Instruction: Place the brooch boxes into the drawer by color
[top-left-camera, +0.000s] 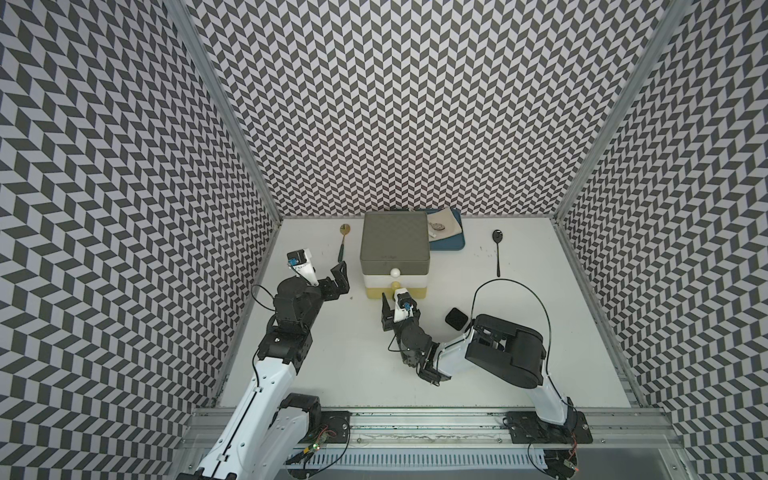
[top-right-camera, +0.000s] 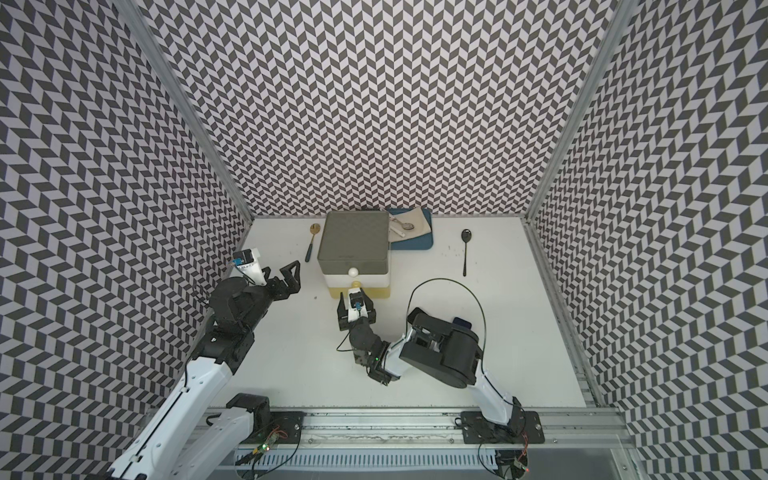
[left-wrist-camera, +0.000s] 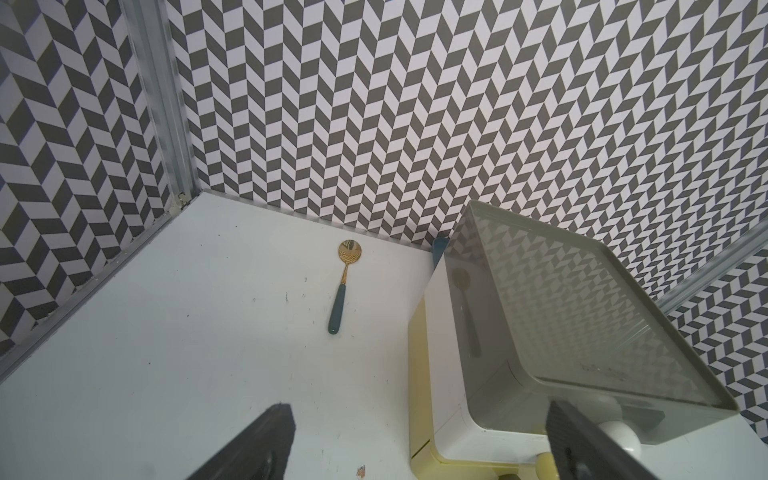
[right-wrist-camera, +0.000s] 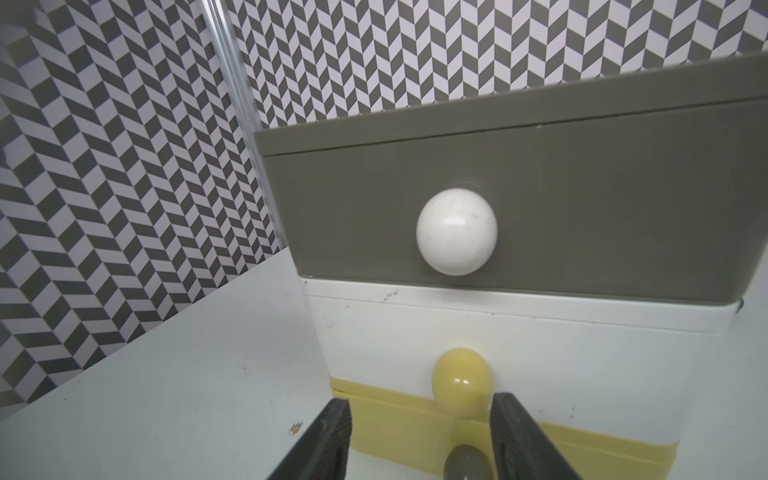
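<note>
The drawer unit (top-left-camera: 395, 240) has a grey top drawer with a white knob (right-wrist-camera: 456, 230), a white middle drawer with a yellow knob (right-wrist-camera: 461, 380) and a yellow bottom drawer with a grey knob (right-wrist-camera: 467, 465); all look shut. My right gripper stands open before the lower knobs, nothing seen between its fingers. My left gripper (top-left-camera: 339, 276) is open, left of the unit. A black brooch box (top-left-camera: 456, 318) lies right of my right gripper; other boxes are mostly hidden under the right arm.
A gold spoon (left-wrist-camera: 349, 252) lies left of the unit, a black spoon (top-left-camera: 497, 252) to the right. A blue tray (top-right-camera: 420, 240) with cloth and a spoon sits behind the unit. The left of the table is fairly clear.
</note>
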